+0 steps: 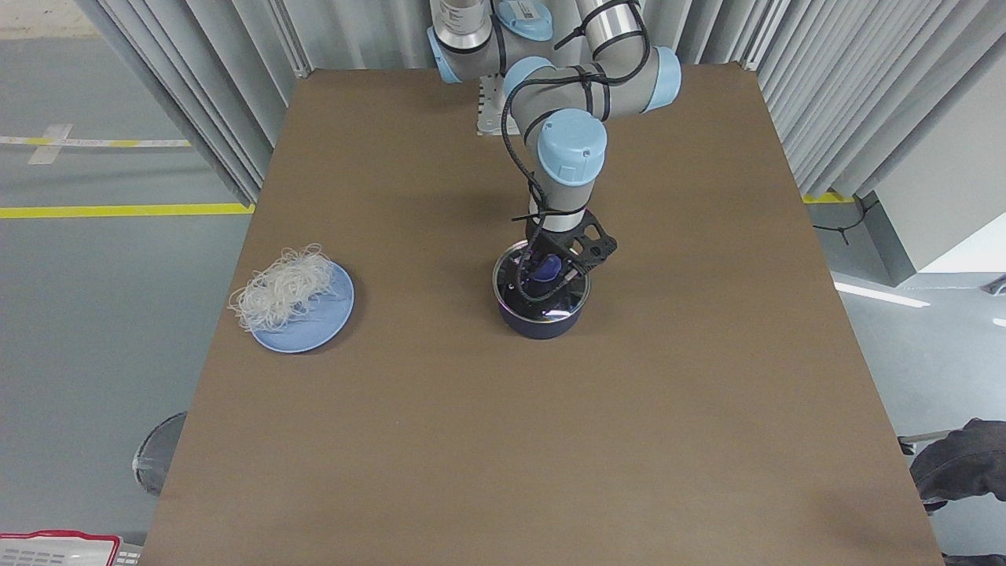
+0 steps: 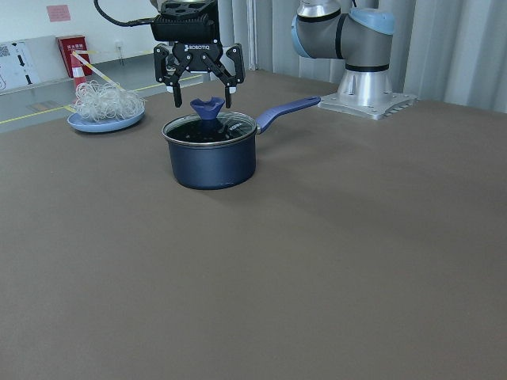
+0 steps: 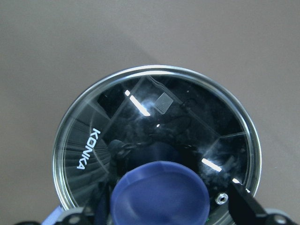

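A dark blue pot [image 2: 212, 165] with a glass lid [image 3: 98, 140] and a blue knob [image 3: 159, 199] stands on the brown table [image 1: 566, 434]; its handle [image 2: 288, 109] points toward the robot base in the left view. My gripper [image 2: 203, 95] hangs open just above the lid, its fingers on either side of the knob, apparently not closed on it. In the front view the wrist hides much of the knob.
A blue plate [image 1: 311, 335] of white noodle-like strands [image 1: 283, 288] sits to the pot's left in the front view. The robot base [image 2: 364, 103] is at the back. The table's front half is clear.
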